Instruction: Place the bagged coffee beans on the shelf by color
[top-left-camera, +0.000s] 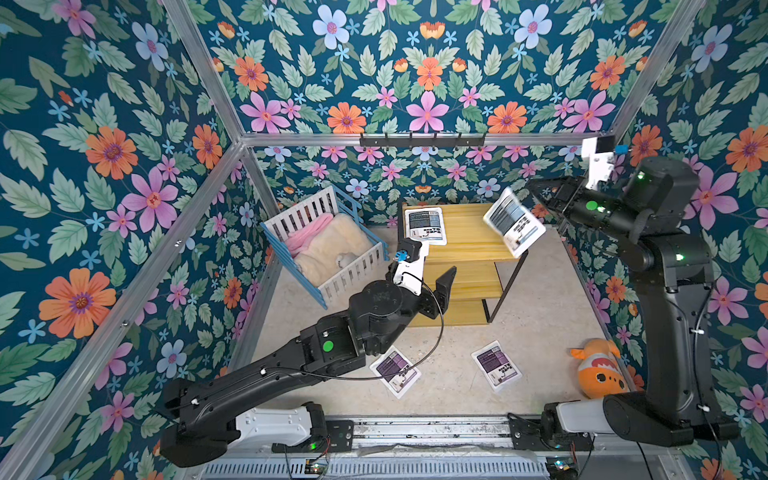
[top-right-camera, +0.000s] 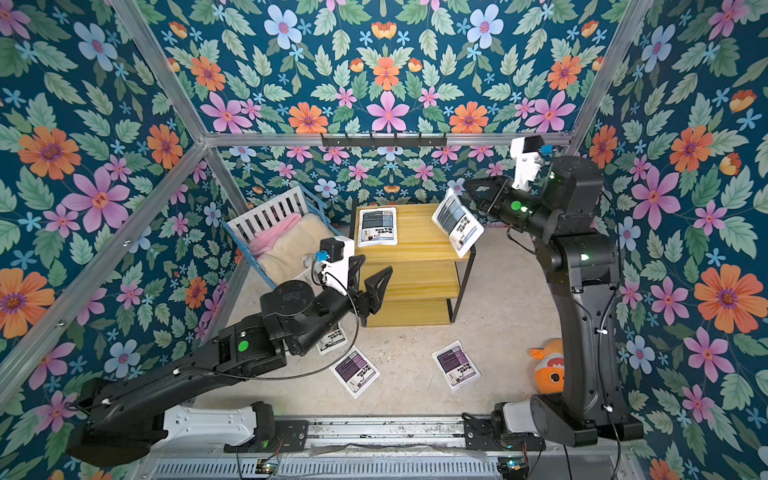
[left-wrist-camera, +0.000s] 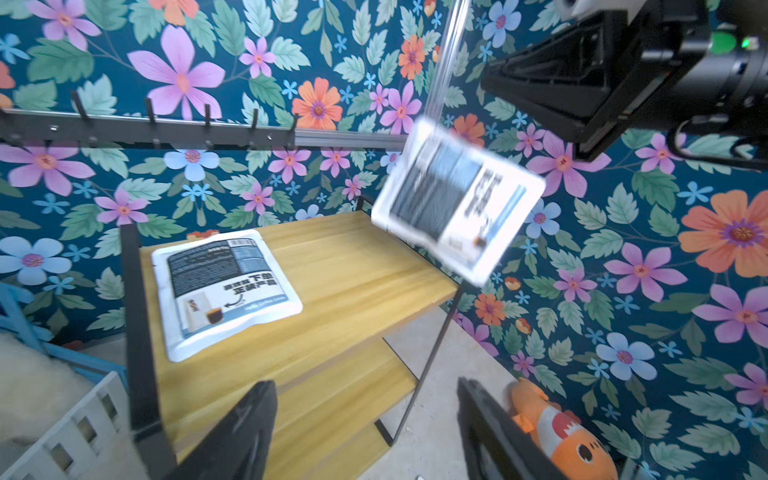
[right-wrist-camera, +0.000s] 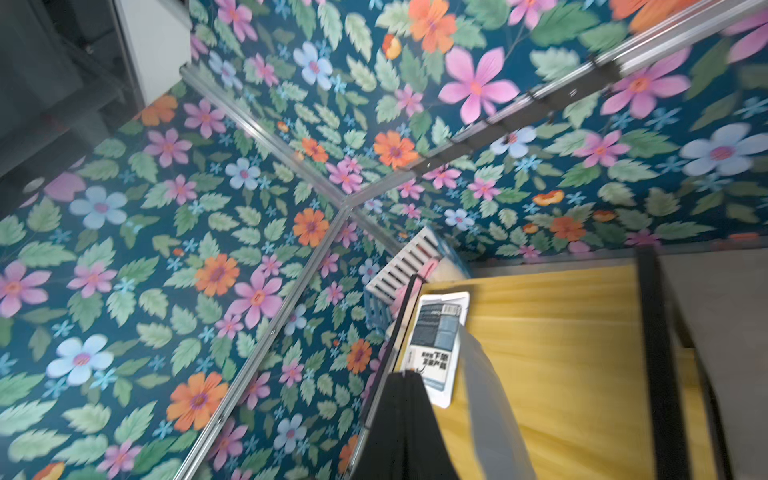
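Observation:
A wooden shelf (top-right-camera: 420, 276) stands at the back; a blue-grey labelled white bag (top-right-camera: 377, 226) lies at the left of its top. Over the top's right part a second such bag (top-right-camera: 457, 223) is tilted in mid-air, loose and clear of the tip of my right gripper (top-right-camera: 477, 190), which is shut. My left gripper is open, empty, in front of the shelf. Two purple-labelled bags (top-left-camera: 497, 365) (top-left-camera: 395, 370) lie on the floor at the front; another bag (top-right-camera: 331, 338) is mostly hidden by the left arm.
A blue-and-white crib (top-left-camera: 336, 281) with blankets stands left of the shelf. An orange plush toy (top-left-camera: 598, 369) sits at the front right. The floor (top-right-camera: 508, 312) right of the shelf is clear. A metal rail runs along the back wall.

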